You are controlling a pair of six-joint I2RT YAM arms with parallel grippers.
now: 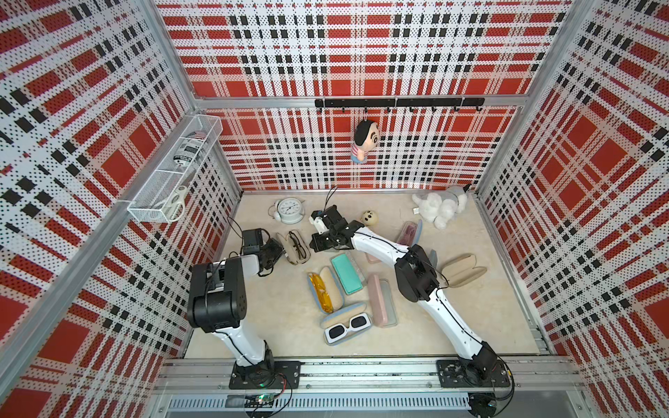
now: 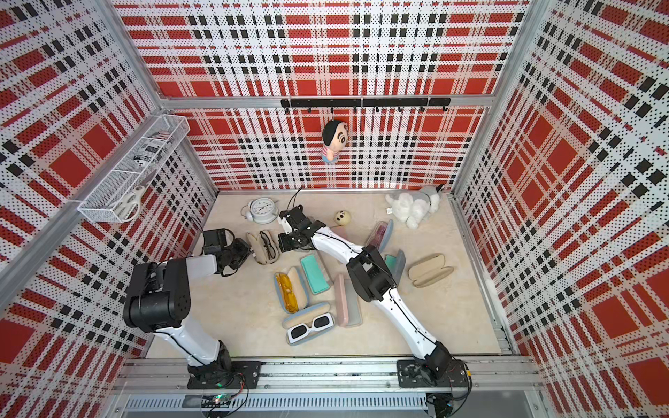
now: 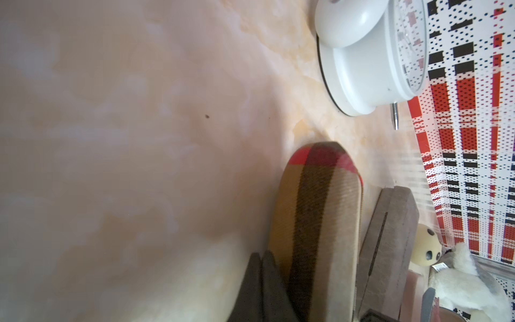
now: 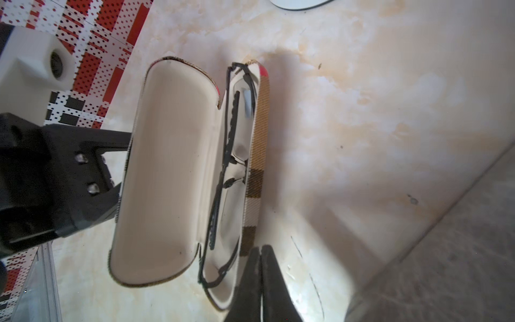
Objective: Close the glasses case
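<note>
A plaid glasses case (image 1: 292, 254) with a cream lining stands open at the left of the table, its lid (image 4: 166, 166) tilted on the left-arm side. Black-framed glasses (image 4: 229, 155) lie folded in the base. My left gripper is shut, nothing showing between its fingers, right by the striped outside of the lid (image 3: 322, 230); actual contact is hard to tell. On the opposite side, my right gripper has its fingertips together near the front end of the base's plaid wall (image 4: 256, 177), with nothing visible between them.
A white clock (image 1: 287, 209) stands behind the case. A grey case (image 4: 456, 257) lies close to the right gripper. Turquoise (image 1: 346, 272), pink (image 1: 377, 299), yellow-glasses (image 1: 321, 291) and white-sunglasses (image 1: 347, 326) cases fill the middle front. The front left table is bare.
</note>
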